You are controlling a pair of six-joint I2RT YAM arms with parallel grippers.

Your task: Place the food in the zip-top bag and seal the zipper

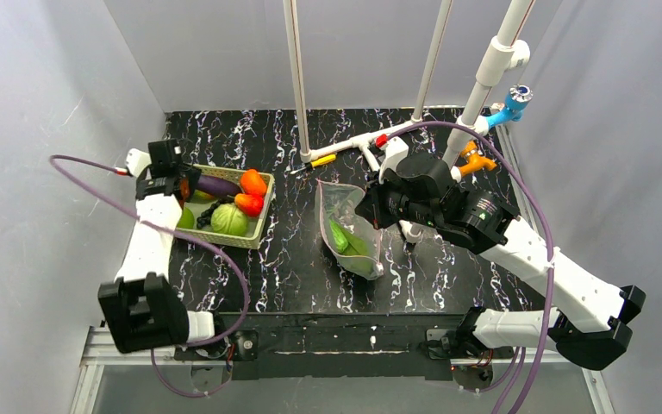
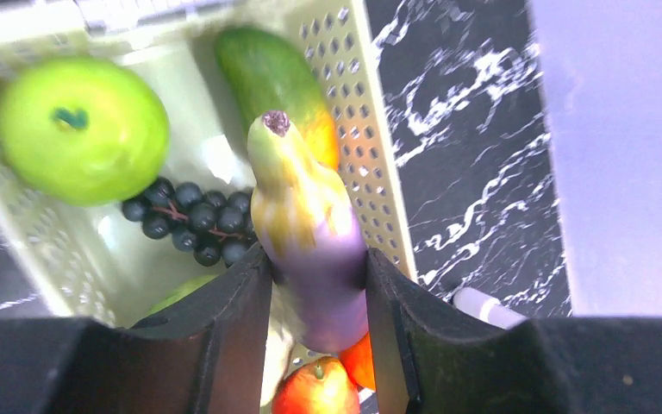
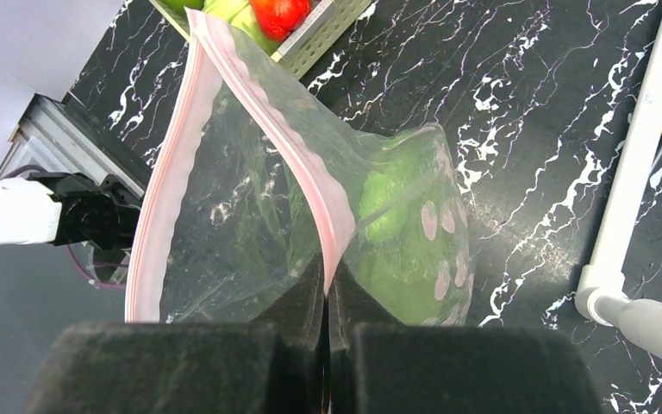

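A purple eggplant (image 2: 315, 250) with a yellow-green stem end is gripped by my left gripper, whose fingers are shut on its sides. In the top view the eggplant (image 1: 216, 187) appears over the food basket (image 1: 263, 220). The clear zip bag (image 1: 332, 197) stands on the counter with its mouth spread and green food (image 1: 349, 241) inside. My right gripper is shut on the bag's pink zipper edge (image 3: 263, 108). Other food stays in the basket: cabbage (image 1: 229, 220), orange pepper (image 1: 253, 182), red pepper (image 1: 250, 204), dark grapes (image 2: 198, 220) and a green-orange papaya (image 2: 280, 82).
White pipes (image 1: 300, 86) rise behind the bag, with a yellow screwdriver (image 1: 320, 161) lying near their base. Blue (image 1: 508, 105) and orange (image 1: 476, 162) valves are at the back right. Dark marbled counter (image 1: 293, 259) lies clear between basket and bag.
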